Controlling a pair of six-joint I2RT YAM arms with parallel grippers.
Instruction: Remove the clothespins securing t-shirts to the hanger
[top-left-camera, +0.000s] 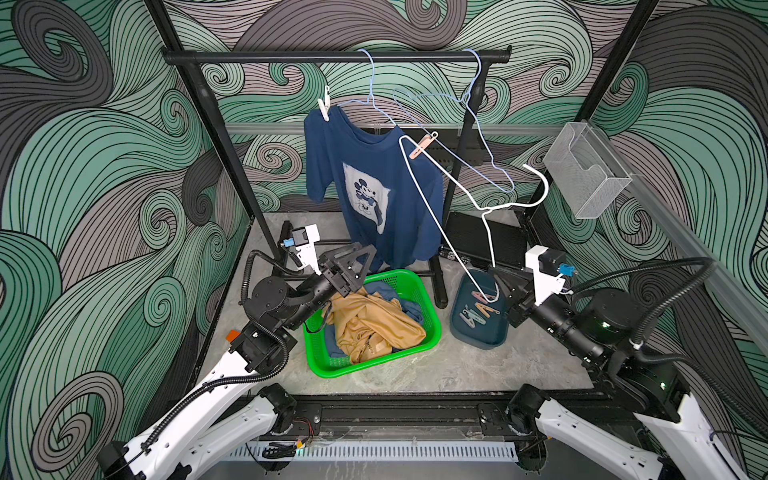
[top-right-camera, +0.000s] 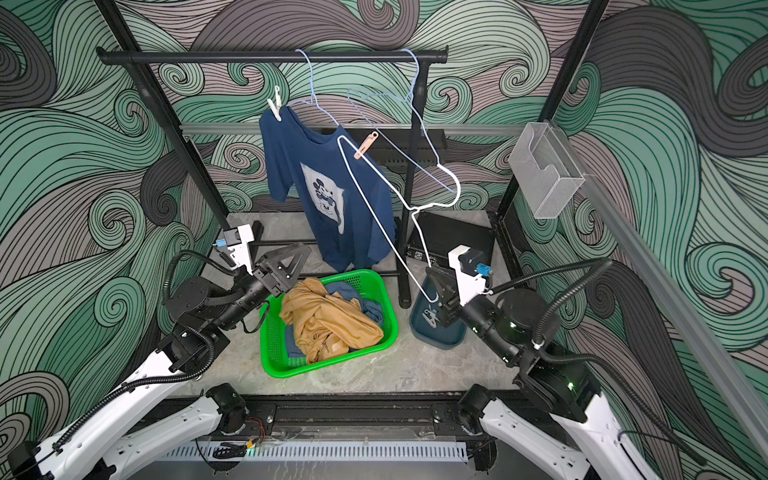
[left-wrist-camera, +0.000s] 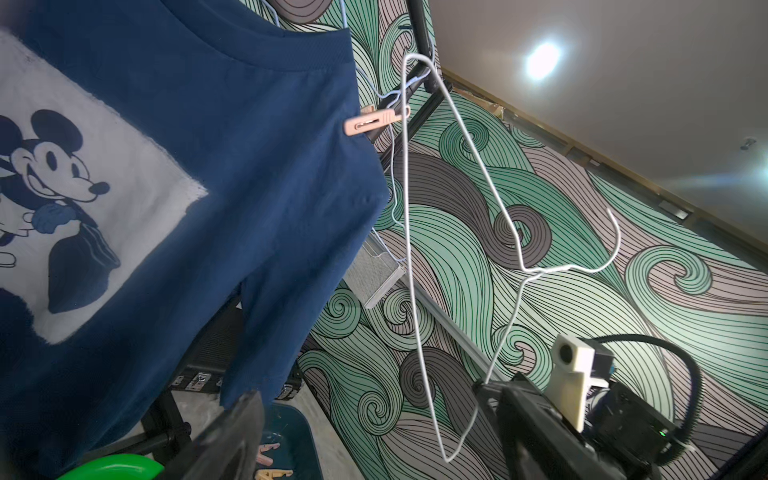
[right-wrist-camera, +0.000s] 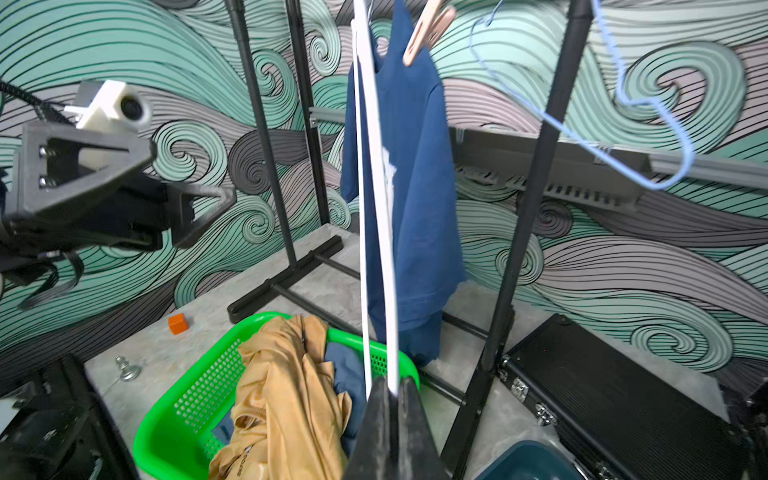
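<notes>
A navy Mickey T-shirt (top-left-camera: 368, 168) hangs on the rack with a white clothespin (top-left-camera: 324, 108) at its left shoulder and a pink clothespin (top-left-camera: 421, 147) at its right. My right gripper (top-left-camera: 504, 280) is shut on a white hanger (right-wrist-camera: 384, 240), held aloft at right; in the top views its upper corner overlaps the shirt near the pink pin. The hanger carries no garment. My left gripper (top-left-camera: 356, 260) stands open above the green basket, fingers empty, facing the shirt.
The green basket (top-left-camera: 316, 360) holds mustard and blue cloth. A dark tray (top-left-camera: 478, 336) of clothespins sits to its right, a black case (right-wrist-camera: 608, 400) behind it. Light blue hangers (top-right-camera: 412, 60) hang on the bar (top-left-camera: 264, 57); a mesh holder (top-left-camera: 584, 176) is on the right.
</notes>
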